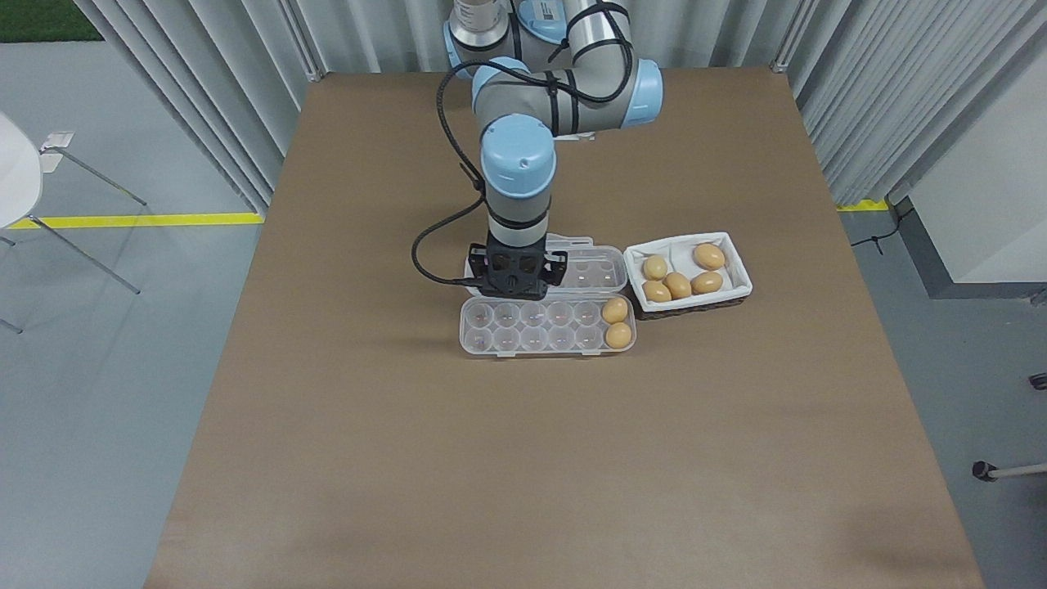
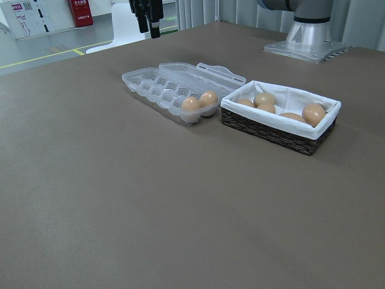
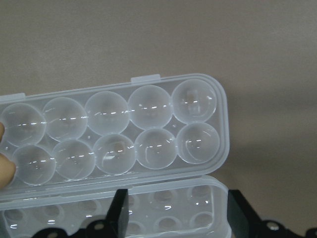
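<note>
My gripper (image 1: 515, 290) hangs over the clear plastic egg carton (image 1: 535, 329); in the left view its two black fingers (image 2: 154, 30) stand apart, high above the table. In the wrist view it is open with nothing between the fingers, over the carton's lid (image 3: 168, 213). The carton lies open; two eggs (image 1: 616, 334) sit at its right end, the other cups are empty. Beside it on the right, a dark woven basket with white lining (image 1: 736, 280) holds several eggs (image 1: 707, 281).
The brown table (image 1: 550, 451) is broadly clear in front and to the sides. The robot's base (image 2: 310, 42) stands at the back. A white chair (image 1: 15, 172) is off the table's left.
</note>
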